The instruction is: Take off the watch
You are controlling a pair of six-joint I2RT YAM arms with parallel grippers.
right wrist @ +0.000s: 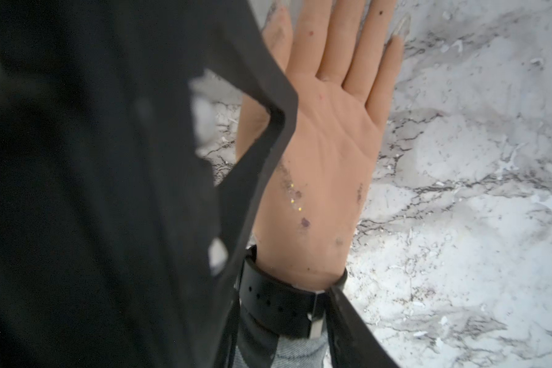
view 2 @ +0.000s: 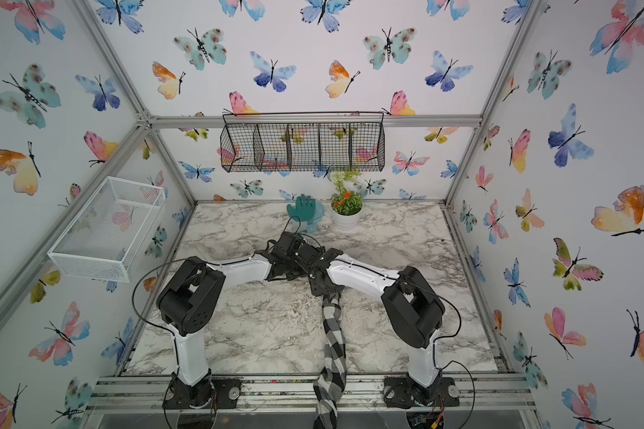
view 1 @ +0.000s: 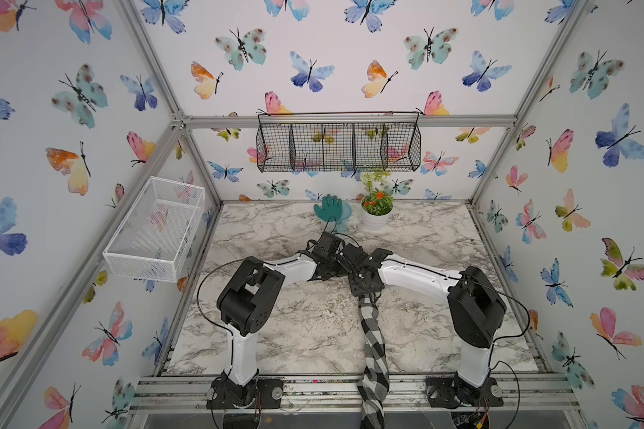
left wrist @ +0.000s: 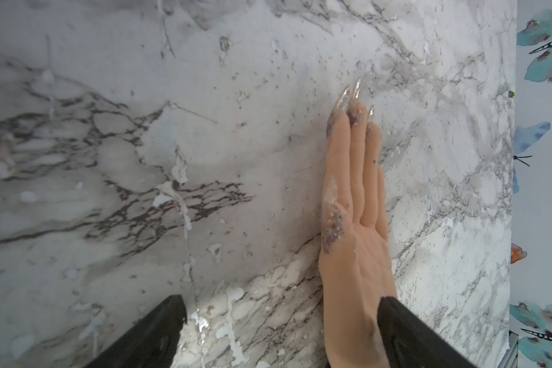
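A fake hand (right wrist: 312,153) lies palm up, with a black watch strap (right wrist: 276,300) around its wrist just above the chequered sleeve (view 1: 372,343). My right gripper is over the wrist, its fingers apart, one on each side of the strap; the right finger (right wrist: 355,337) is close by the metal buckle (right wrist: 316,322). Whether they touch the strap, I cannot tell. My left gripper stands open beside the hand; its right finger (left wrist: 404,331) overlaps the lower palm in view, with nothing gripped. The watch face is hidden.
The two grippers are crowded together; black gripper parts (right wrist: 104,184) fill the left of the right wrist view. Behind are a teal hand-shaped holder (view 1: 329,208) and a potted plant (view 1: 376,207). A white basket (view 1: 155,228) hangs on the left wall. Both table sides are clear.
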